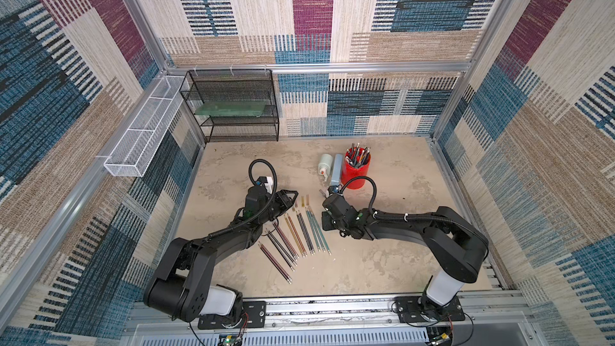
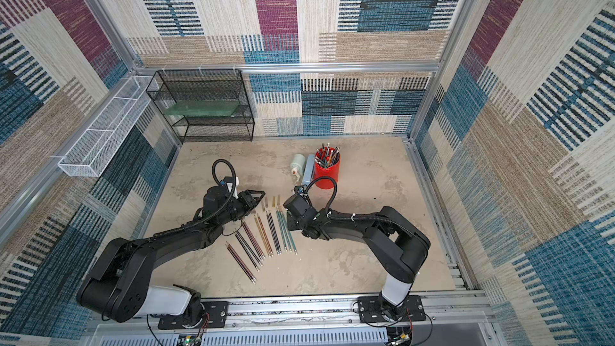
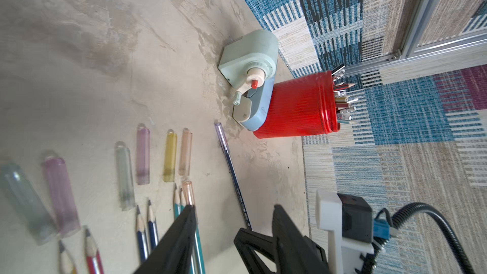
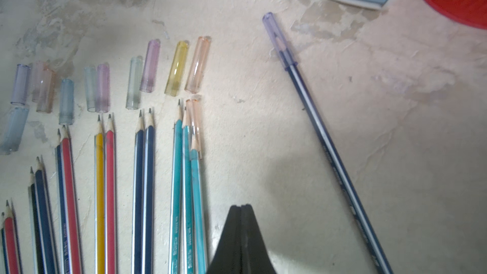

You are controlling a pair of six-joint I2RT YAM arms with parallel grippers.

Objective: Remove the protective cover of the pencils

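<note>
Teal pencils lie side by side; the rightmost, a capped teal pencil, wears a clear orange cover over its tip. Apart to the right is a navy pencil with a clear purple cover on its tip. Loose covers, including a yellow cover and a peach cover, lie beyond the row of bare-tipped pencils. My right gripper is shut with nothing between its fingers, low between the teal group and the navy pencil. My left gripper is open and empty, above the pencils.
Behind the pencils stand a pale green sharpener, a blue-grey box and a red cup full of pencils. A black wire rack is at the back left. The table's right side is clear.
</note>
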